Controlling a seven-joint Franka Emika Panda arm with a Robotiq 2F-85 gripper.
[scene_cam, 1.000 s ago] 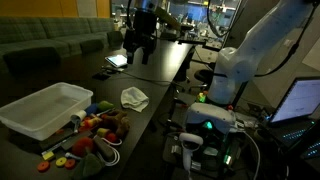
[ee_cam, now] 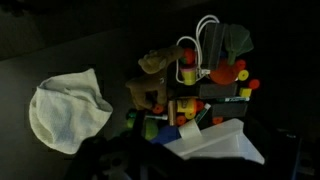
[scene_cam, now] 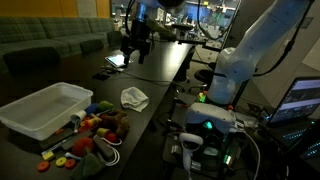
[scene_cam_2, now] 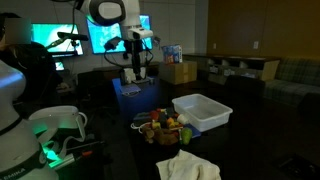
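High above the table my gripper points down, open and touching nothing. Its dark fingers stand wide apart along the bottom of the wrist view. A pale crumpled cloth lies flat on the dark table, apart from everything else. A mixed pile of toys holds a brown plush animal, a green toy vegetable, an orange round piece and several small coloured blocks. Beside the pile stands a white rectangular bin, which looks empty in both exterior views.
A white cord loops among the toys. Farther along the table lies a white tablet-like item with dark objects near it. An open laptop stands off to the right. The table around the cloth is clear.
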